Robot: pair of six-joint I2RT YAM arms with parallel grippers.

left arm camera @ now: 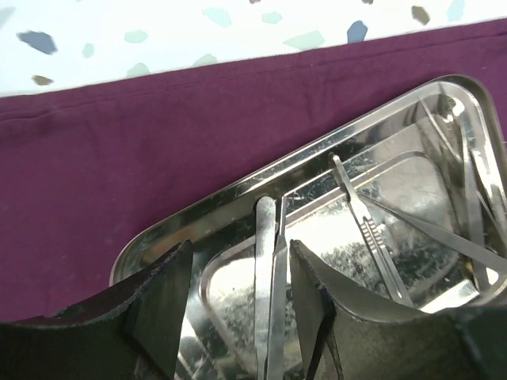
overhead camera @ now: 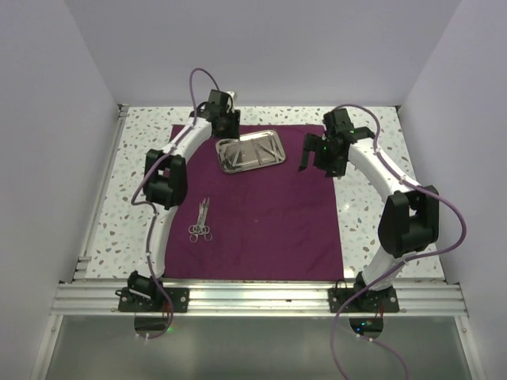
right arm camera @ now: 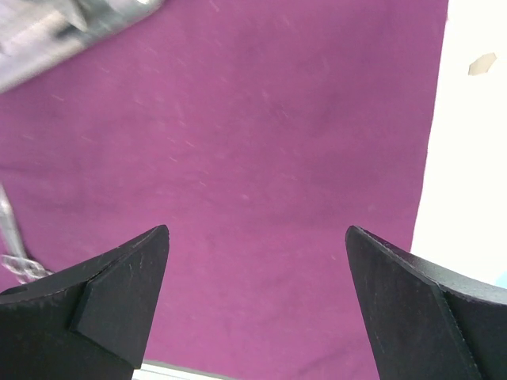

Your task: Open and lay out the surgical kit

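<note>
The steel tray (overhead camera: pixel 277 159) lies at the back of the purple cloth with several slim instruments in it. Over its left end hangs my left gripper (overhead camera: pixel 234 136), open. In the left wrist view, a pair of flat metal strips like tweezers (left arm camera: pixel 264 273) runs upright in the tray, below and between the parted fingers, not gripped. To their right lie a notched metal handle (left arm camera: pixel 371 231) and a pointed tool (left arm camera: pixel 440 233). Two ring-handled instruments (overhead camera: pixel 200 226) rest side by side on the cloth's left. My right gripper is open and empty above the cloth's right edge.
The purple cloth (overhead camera: pixel 265 226) is bare across its middle, front and right. Speckled table surface (overhead camera: pixel 376 237) shows around it. The tray's corner (right arm camera: pixel 51 59) and part of a ring-handled instrument (right arm camera: pixel 14 237) enter the right wrist view at left.
</note>
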